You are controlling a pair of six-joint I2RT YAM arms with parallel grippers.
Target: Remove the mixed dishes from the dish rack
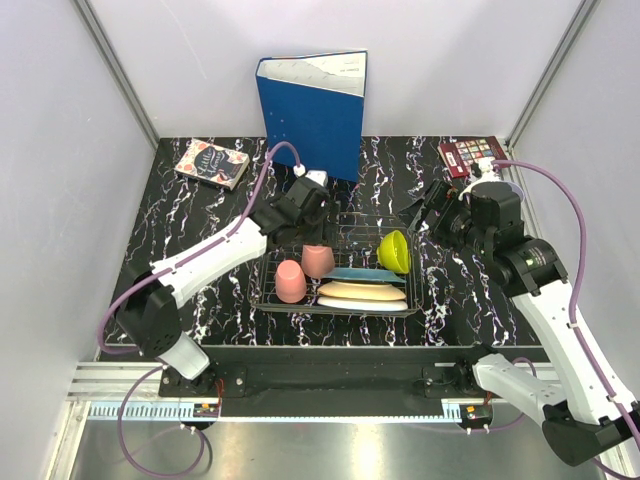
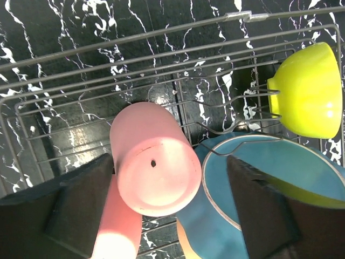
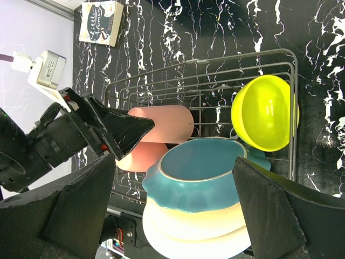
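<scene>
A wire dish rack (image 1: 263, 300) holds two pink cups (image 1: 290, 282), a yellow-green bowl (image 1: 393, 252), a teal dish (image 1: 360, 274) and cream and white plates (image 1: 360, 291). My left gripper (image 1: 318, 232) is over the upper pink cup (image 2: 153, 162), which sits between its open fingers in the left wrist view; contact cannot be told. My right gripper (image 1: 420, 208) stands open at the rack's upper right, empty, facing the bowl and dishes.
A blue binder (image 1: 310, 115) leans at the back. A patterned book (image 1: 211, 163) lies back left, a red box (image 1: 470, 152) back right. The black marble counter is clear beside the rack.
</scene>
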